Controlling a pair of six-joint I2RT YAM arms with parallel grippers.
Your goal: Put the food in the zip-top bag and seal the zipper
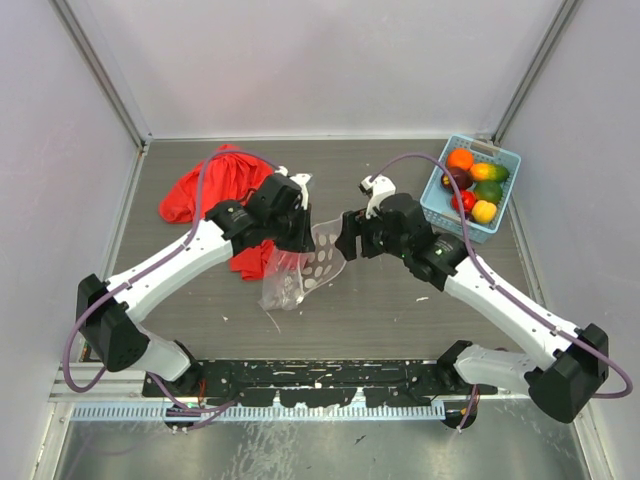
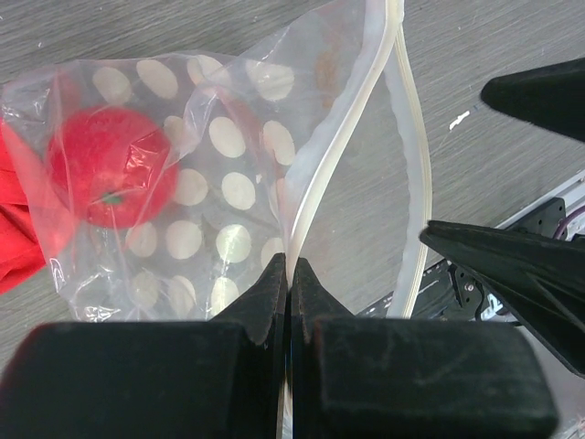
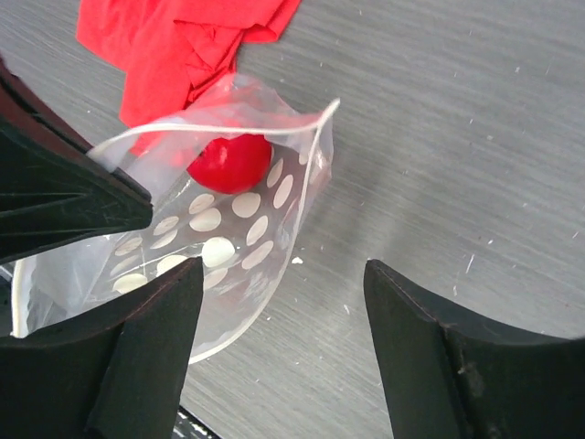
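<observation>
The clear zip top bag (image 2: 210,197) hangs with its mouth spread, and my left gripper is shut on one edge of that mouth. Inside the bag lies a red tomato-like item with a green stem spot, seen through the plastic; the right wrist view shows the same red food (image 3: 230,163) deep in the bag. My right gripper stands open just right of the bag's mouth, its fingers apart. Nothing is held between them, though the bag's edge passes near the left finger (image 3: 151,334).
A blue basket (image 1: 447,218) at the back right holds several pieces of colourful food. Crumpled red cloth (image 1: 210,190) lies behind and left of the bag. The grey table right of the bag is clear.
</observation>
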